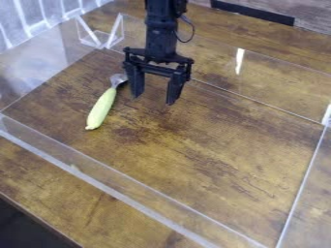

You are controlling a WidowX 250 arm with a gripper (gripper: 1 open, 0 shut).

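My black gripper [155,85] hangs at the upper middle of the camera view, open, its two fingers spread apart with nothing seen between them. To its left a pale yellow-green elongated object [101,108], like a corn cob or vegetable, lies on the wooden surface, with a small grey piece at its upper end near the gripper's left finger. The gripper is beside it, apart from its main body.
Clear low walls [101,198] border the wooden work area [220,155]. A white frame-like piece [101,34] stands at the back left. The middle and right of the surface are clear.
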